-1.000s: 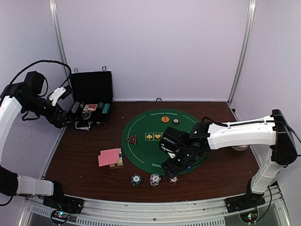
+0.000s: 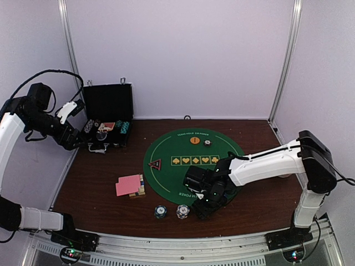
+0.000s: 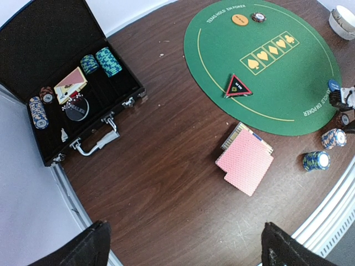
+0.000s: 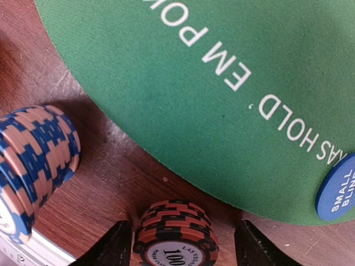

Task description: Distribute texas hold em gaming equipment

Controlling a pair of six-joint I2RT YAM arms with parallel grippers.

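Observation:
In the right wrist view my right gripper has its fingers apart either side of a red chip stack (image 4: 175, 233) at the edge of the green mat (image 4: 177, 94); contact is not clear. A blue-and-white stack (image 4: 39, 166) stands to its left, a blue small blind button (image 4: 338, 188) lies on the mat. A green-blue stack (image 3: 315, 160) stands nearby in the left wrist view. My left gripper (image 2: 72, 138) hangs open by the chip case (image 3: 83, 116), which holds chip stacks and cards.
Pink cards (image 3: 244, 166) lie left of the mat. A triangular marker (image 3: 237, 87), an orange disc (image 3: 239, 20) and a small chip stack (image 3: 258, 17) are on the mat. A white bowl (image 3: 341, 22) sits at the right. The table's middle-left is clear.
My right arm has moved toward the front edge, left and down over the red stack, which is now hidden in the top view. The left arm is unchanged.

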